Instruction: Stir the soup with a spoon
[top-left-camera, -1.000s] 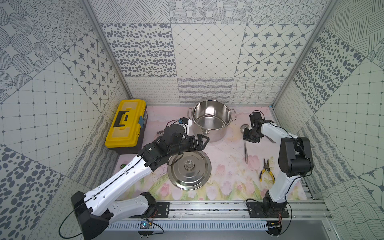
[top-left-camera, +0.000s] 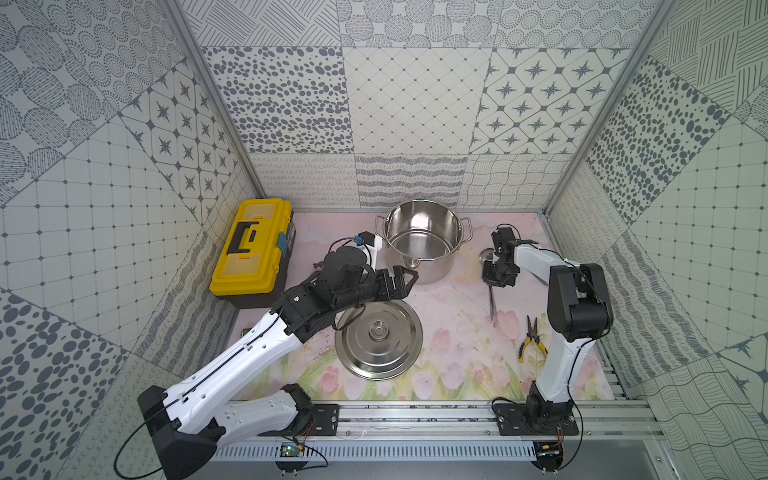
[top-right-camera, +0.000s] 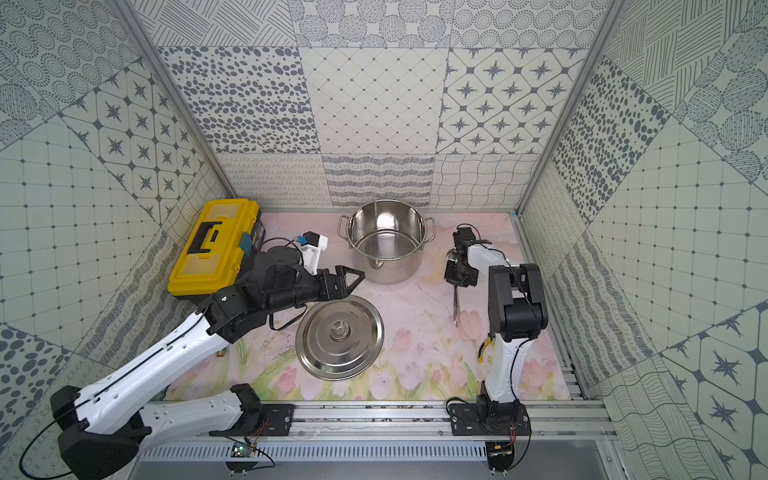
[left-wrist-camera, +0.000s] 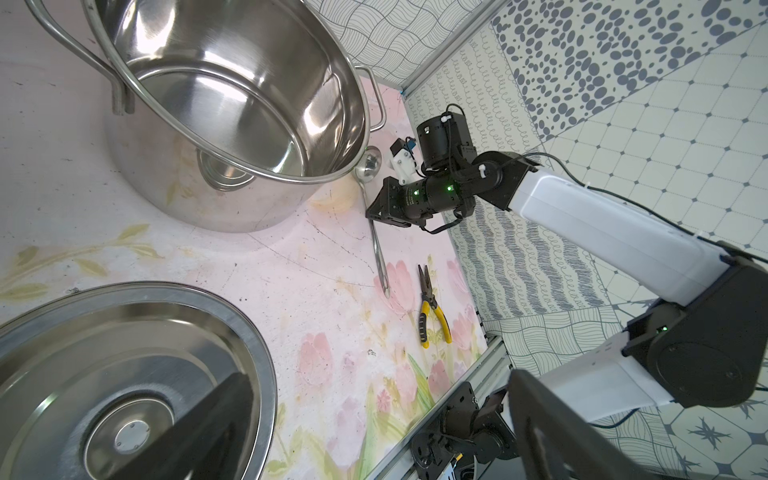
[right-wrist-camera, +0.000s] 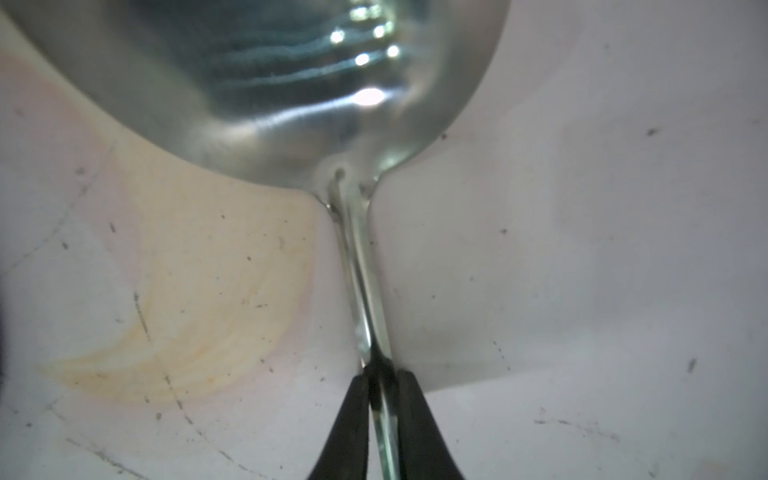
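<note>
An empty-looking steel pot (top-left-camera: 432, 272) stands at the back middle. A long steel ladle lies on the table to its right; in the right wrist view its bowl (right-wrist-camera: 264, 80) fills the top. My right gripper is at the ladle's handle just below the bowl, with the handle between its close-set fingertips; whether it grips is unclear. My left gripper (top-left-camera: 397, 284) stands open above the table in front of the pot, with nothing seen between its fingers.
A steel lid (top-left-camera: 360, 352) lies front middle. Yellow-handled pliers (left-wrist-camera: 432, 312) lie front right. A yellow toolbox (top-left-camera: 248, 264) fills the back left. The table between lid and pliers is clear.
My right arm has moved a little left, onto the ladle's handle. The left arm is nearly still.
</note>
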